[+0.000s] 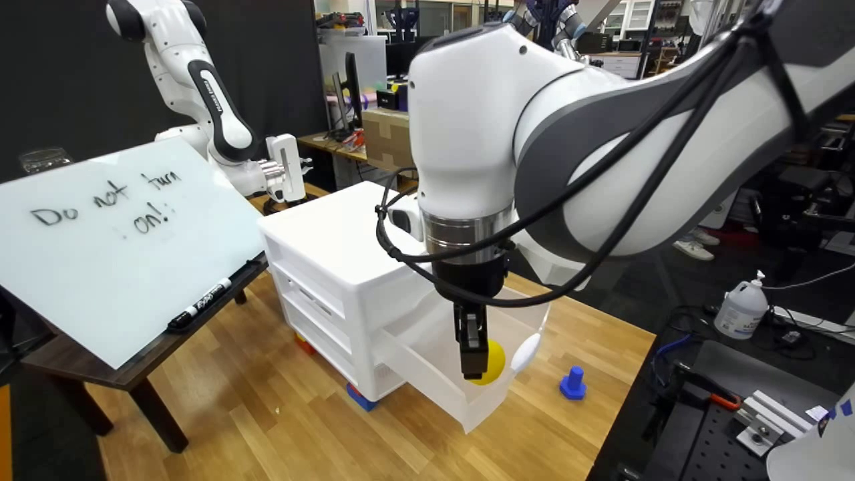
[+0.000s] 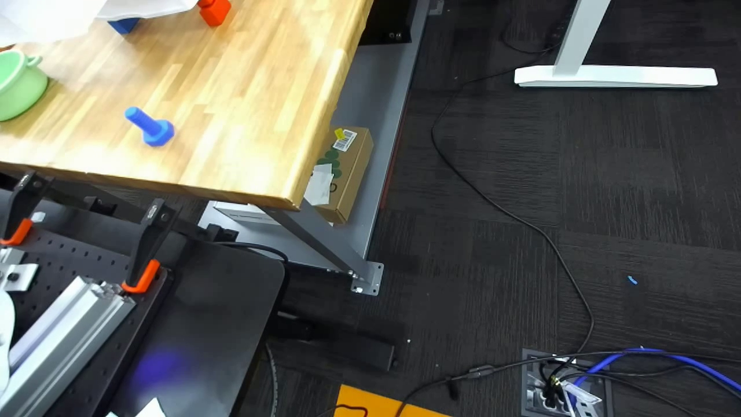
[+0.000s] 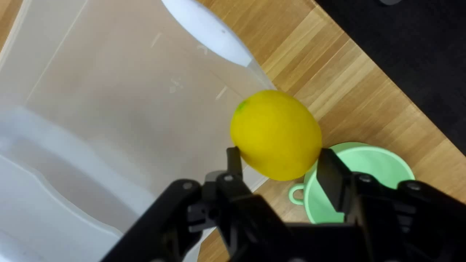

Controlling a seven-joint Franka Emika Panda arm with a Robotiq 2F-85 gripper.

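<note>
A yellow, lemon-like ball is pinched between the tips of my gripper, and its far half sticks out past the fingers. In exterior view 1 the same gripper points straight down, with the yellow ball partly hidden behind it. Below it lies the pulled-out translucent drawer of the white drawer unit; from the wrist the ball overlaps the drawer's edge. A light green cup with small handles stands on the table beside the drawer, partly covered by my right finger. The drawer floor in sight looks empty.
A blue bolt-shaped piece stands on the wooden table near its edge. To the left is a tilted whiteboard with a marker on its ledge. Red and blue blocks lie by the drawer unit.
</note>
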